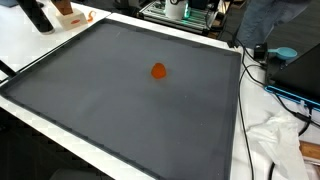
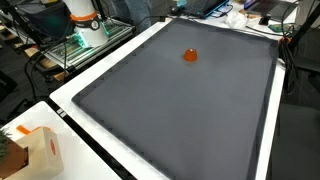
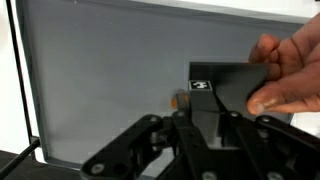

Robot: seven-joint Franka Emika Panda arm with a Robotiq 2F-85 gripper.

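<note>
On the grey board (image 1: pixel 130 100) lies a small orange object (image 1: pixel 158 71), standing alone towards the far side. The second exterior view also has this orange object (image 2: pixel 190 55), near the board's upper edge. From above, in the wrist view, the orange object (image 3: pixel 180 101) is partly covered by my gripper. A person's hand (image 3: pixel 290 75) holds a dark flat thing (image 3: pixel 240 82) right up against my gripper's fingers. Whether the fingers grip that thing is hidden, and their opening does not show. Neither exterior view includes my gripper.
The board has a dark border (image 2: pixel 262 150), with most of its surface bare. White cloth or plastic (image 1: pixel 275 145) and cables lie off its right side. A wooden cup-like object (image 2: pixel 12 155) and a cream box (image 2: pixel 42 152) stand at the lower left of the second exterior view.
</note>
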